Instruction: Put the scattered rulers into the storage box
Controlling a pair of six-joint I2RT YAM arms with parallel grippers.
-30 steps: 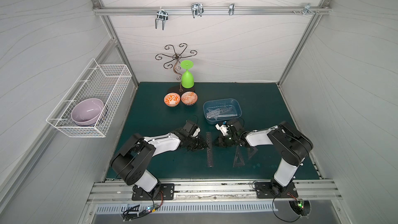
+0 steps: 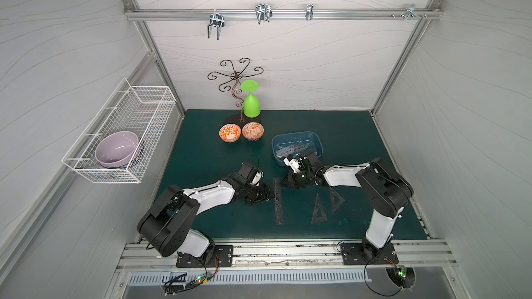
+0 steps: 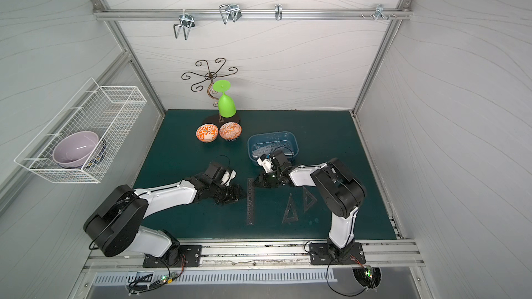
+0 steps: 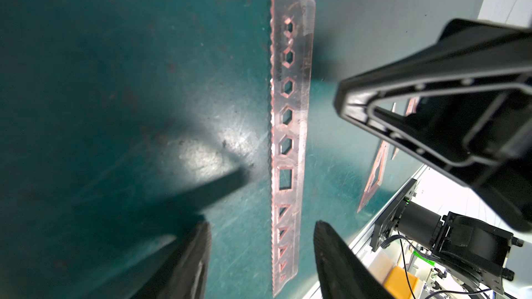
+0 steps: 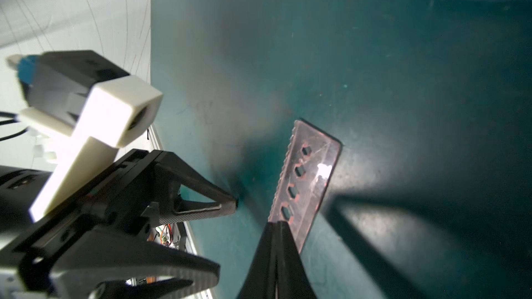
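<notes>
A long clear ruler with cut-out shapes (image 2: 277,207) (image 4: 291,105) (image 5: 310,177) lies between my grippers. My left gripper (image 2: 265,192) is at its left, low, open with nothing between its fingers. My right gripper (image 2: 289,181) is above its right side at the far end, shut, nothing showing between its fingers. Two triangle rulers (image 2: 319,210) lie at the front right. The blue storage box (image 2: 317,146) behind my right gripper holds several clear rulers.
Two orange patterned bowls (image 2: 230,133), a green goblet (image 2: 251,105) and a metal ornament (image 2: 236,75) stand at the back left. A wire basket (image 2: 152,113) with a lilac bowl hangs on the left wall. The table's back right is clear.
My left gripper and the long ruler have shifted slightly toward the front left since one second ago.
</notes>
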